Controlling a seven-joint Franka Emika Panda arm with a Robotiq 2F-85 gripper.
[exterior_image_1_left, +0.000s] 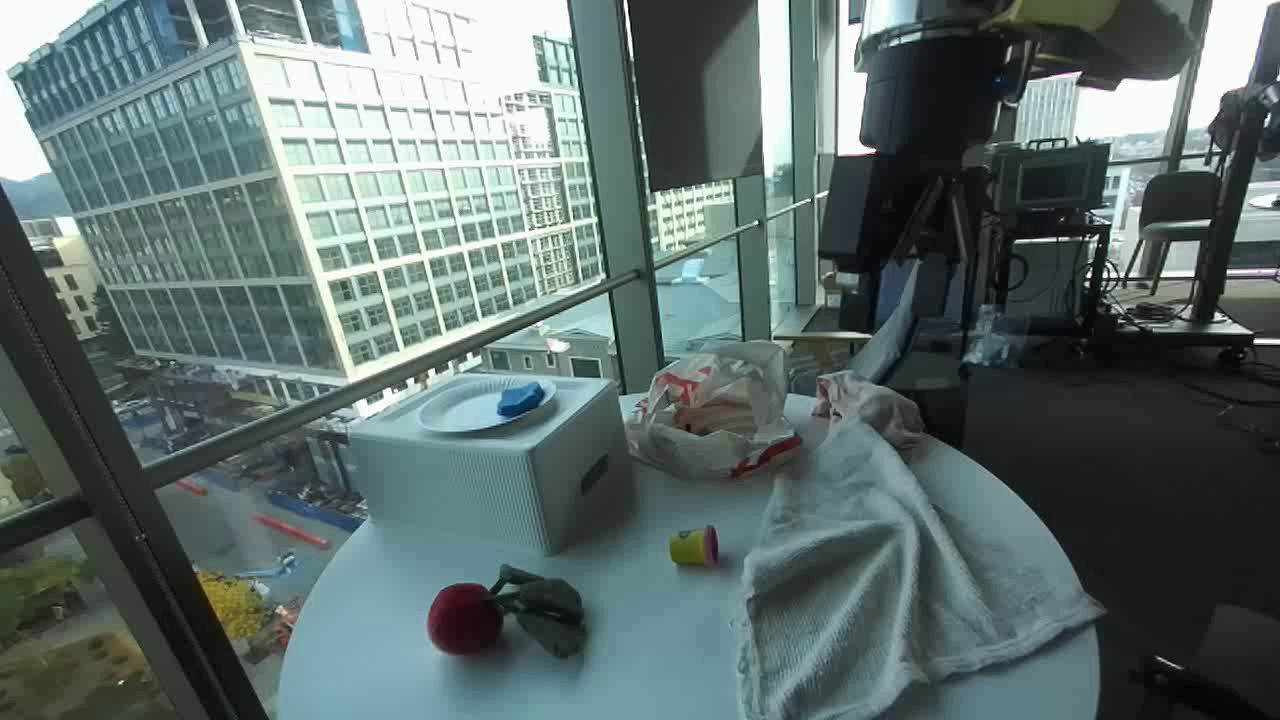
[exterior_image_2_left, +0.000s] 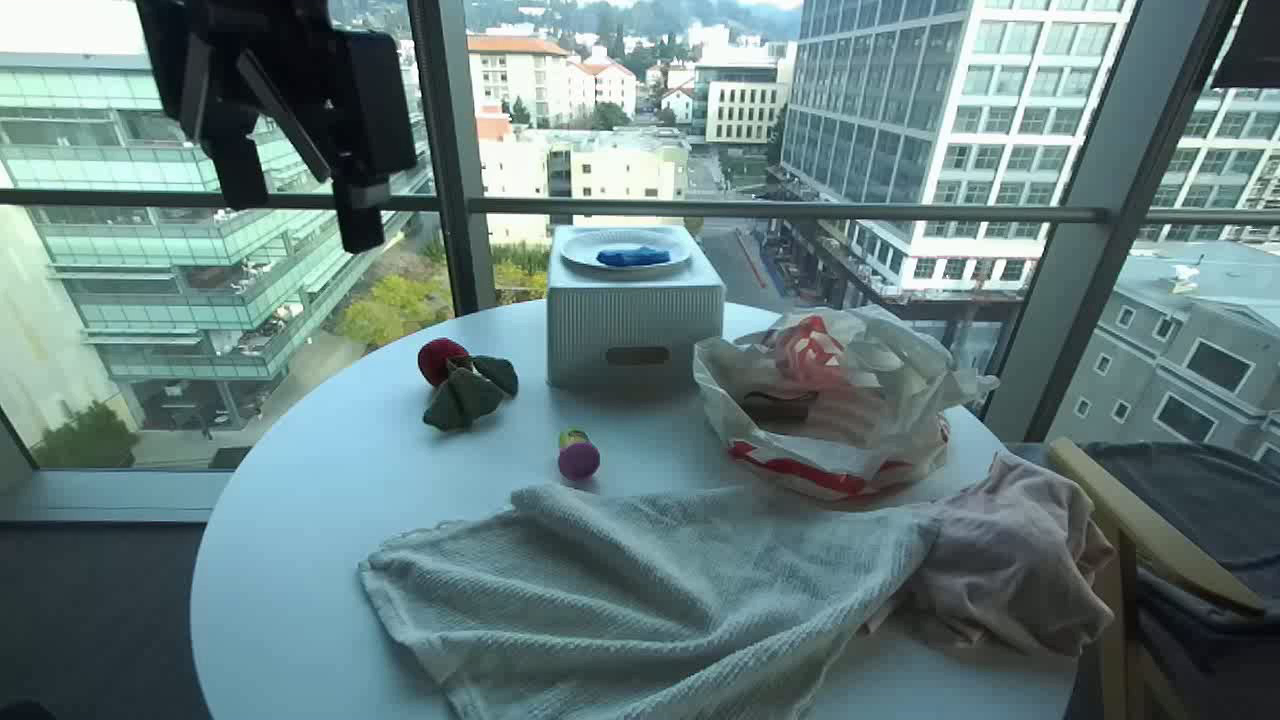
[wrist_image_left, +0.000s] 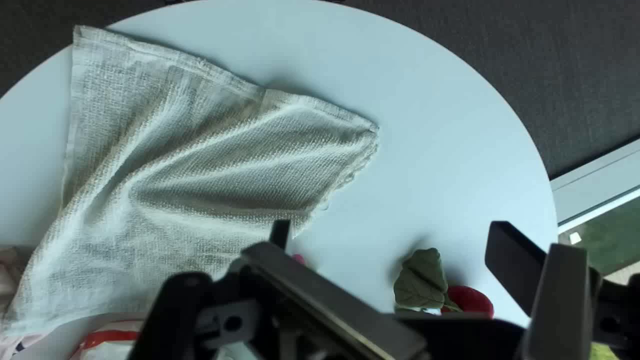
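High above the table, my gripper hangs open with nothing between its fingers; in the wrist view its two fingers stand wide apart. A crumpled pale towel spreads over one side of the table. Near it lies a small yellow tub with a pink-purple lid, on its side; in the wrist view only a bit of its lid shows past the gripper. A red beet-like plush with dark green leaves rests apart from the towel. On a white ribbed box sits a white plate holding a blue item.
A crumpled white-and-red plastic bag stands beside the box. A pinkish cloth is bunched at the table's edge, touching the towel. Bare tabletop shows between the towel and the plush. Windows with metal rails border the table.
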